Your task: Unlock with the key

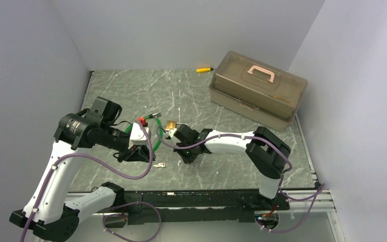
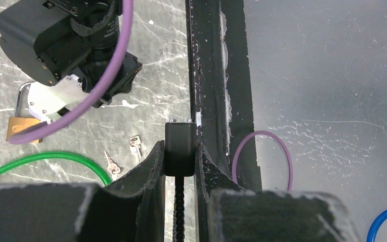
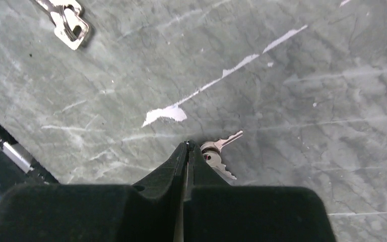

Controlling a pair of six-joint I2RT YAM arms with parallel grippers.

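The brass padlock [image 1: 171, 125] lies on the grey marbled tabletop, beyond my right gripper. In the left wrist view, the padlock [image 2: 22, 130] is partly covered by the right arm. Two groups of silver keys, one farther left [image 2: 112, 164] and one nearer the table's front edge [image 2: 136, 144], lie near the padlock. My right gripper has its tips close together; small keys on a ring [image 3: 215, 155] show right beside them, and whether it grips them is unclear. Between the fingertips of my left gripper, above the table, sits a black block, grip unclear.
A green hose [image 1: 159, 131] and a red part [image 1: 141, 121] lie around the left gripper. A brown toolbox [image 1: 257, 91] occupies the back right, with a yellow-handled tool [image 1: 204, 70] beside it. Purple cables trail along both arms. The tabletop's right front is largely clear.
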